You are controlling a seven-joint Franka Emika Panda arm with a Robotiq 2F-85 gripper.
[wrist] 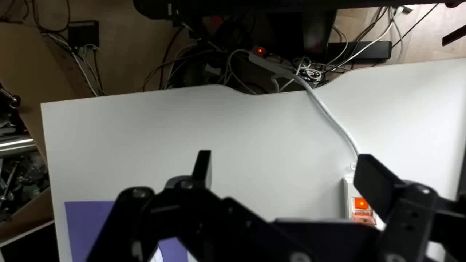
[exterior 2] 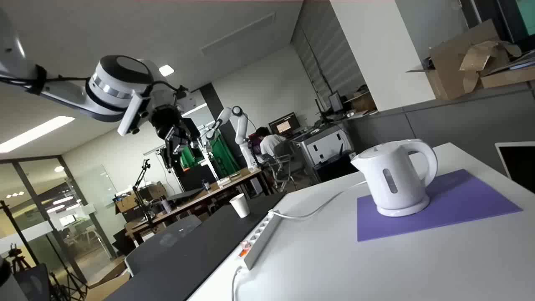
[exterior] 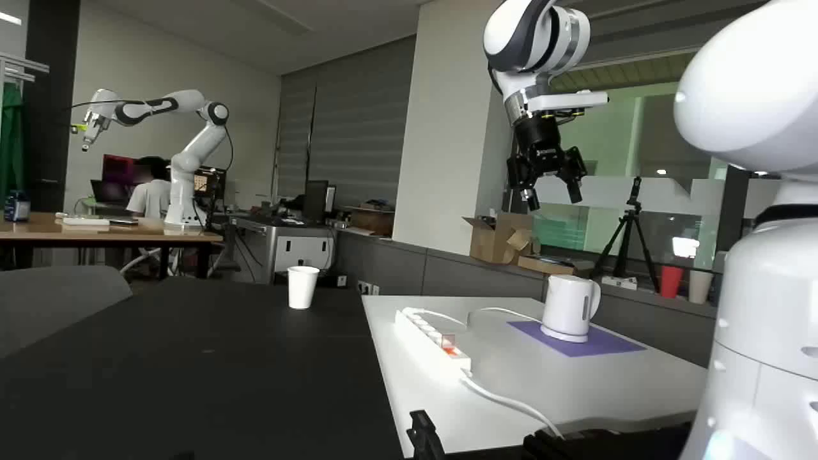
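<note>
High above the white table point(exterior: 521, 391) my gripper point(exterior: 550, 200) hangs with its fingers spread and nothing between them. The wrist view shows the same open gripper over bare tabletop. A white electric kettle point(exterior 2: 396, 178) stands upright on a purple mat point(exterior 2: 466, 200), its handle toward the right in both exterior views. Along the table's edge by the black table lies a white power strip point(exterior: 429, 337) with an orange-red switch point(wrist: 361, 203). On the black table point(exterior: 207, 360) stands a white cup point(exterior: 302, 287), upright and apart from the strip.
A white cord point(exterior: 506, 400) leaves one end of the strip over the table edge; another cord point(exterior 2: 321, 207) runs from the strip toward the kettle. Cardboard boxes point(exterior: 498, 236) and a tripod point(exterior: 627, 234) stand behind. Much of the white tabletop is clear.
</note>
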